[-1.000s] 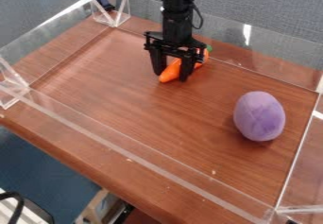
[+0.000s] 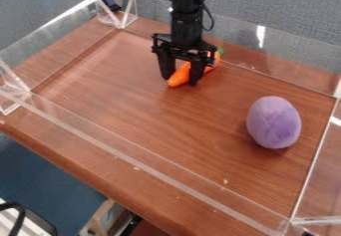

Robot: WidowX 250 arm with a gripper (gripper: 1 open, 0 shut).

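Observation:
The black gripper (image 2: 180,69) hangs low at the upper middle of the wooden table, its fingers down around an orange carrot-like object (image 2: 181,77) with a green tip at the right. Whether the fingers are closed on it or just around it I cannot tell; part of the object is hidden behind them. A purple oval object (image 2: 273,121) lies at the right, apart from the gripper.
Clear low walls (image 2: 285,43) edge the wooden table (image 2: 134,120). The table's middle and left are bare. A blue floor (image 2: 34,170) shows beyond the front left edge, with a dark cable at the bottom corner.

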